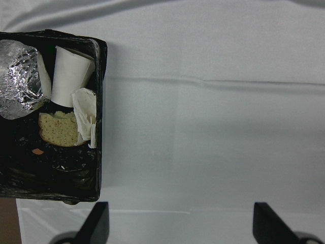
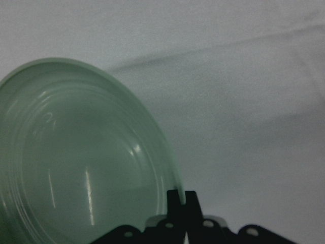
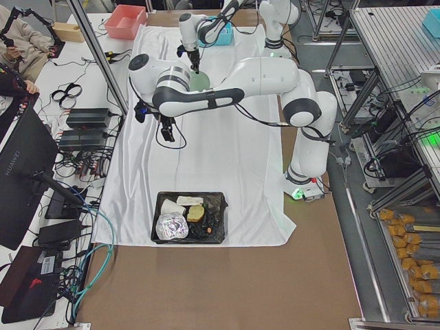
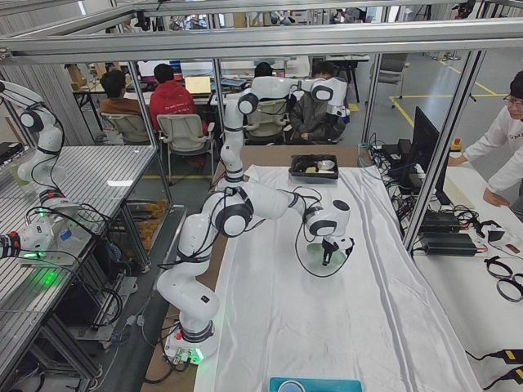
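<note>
A pale green plate (image 2: 86,142) lies on the white cloth; in the right wrist view my right gripper is shut at its rim, fingertips close together on it. In the camera left view that gripper (image 3: 194,65) is at the plate (image 3: 199,81). My left gripper stands open over the cloth. Below it, a black tray (image 1: 71,188) holds crumpled foil (image 1: 18,79), a white paper cup (image 1: 68,76), a bread slice (image 1: 56,129) and crumpled paper (image 1: 84,112).
A blue bin (image 4: 315,384) sits at the far end of the cloth from the black tray. A red bin (image 3: 125,20) stands on the side desk among cables. The middle of the cloth is mostly clear.
</note>
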